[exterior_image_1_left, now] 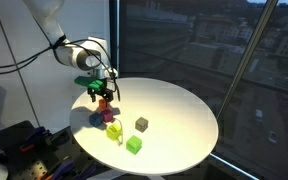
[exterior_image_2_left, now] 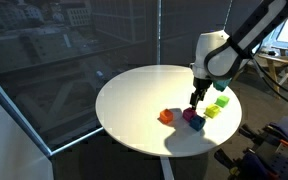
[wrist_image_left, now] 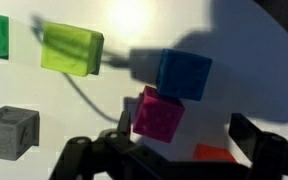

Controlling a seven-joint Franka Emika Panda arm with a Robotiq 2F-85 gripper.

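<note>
My gripper (exterior_image_1_left: 100,97) is above the cubes at the arm side of the white table, its fingers apart and empty. In the wrist view a magenta cube (wrist_image_left: 158,115) appears between the open fingers and below them, its corner close against a blue cube (wrist_image_left: 183,74). An orange-red cube (wrist_image_left: 212,153) is partly covered by the gripper. Exterior view 2 has the magenta cube (exterior_image_2_left: 188,113) beside the blue cube (exterior_image_2_left: 197,122), with the orange cube (exterior_image_2_left: 166,116) apart from them.
A yellow-green cube (exterior_image_1_left: 114,131), a green cube (exterior_image_1_left: 134,144) and a grey cube (exterior_image_1_left: 142,124) stand separately on the round table (exterior_image_1_left: 184,125). Much of the tabletop away from the arm is bare. Curved cable-like shadows cross the surface.
</note>
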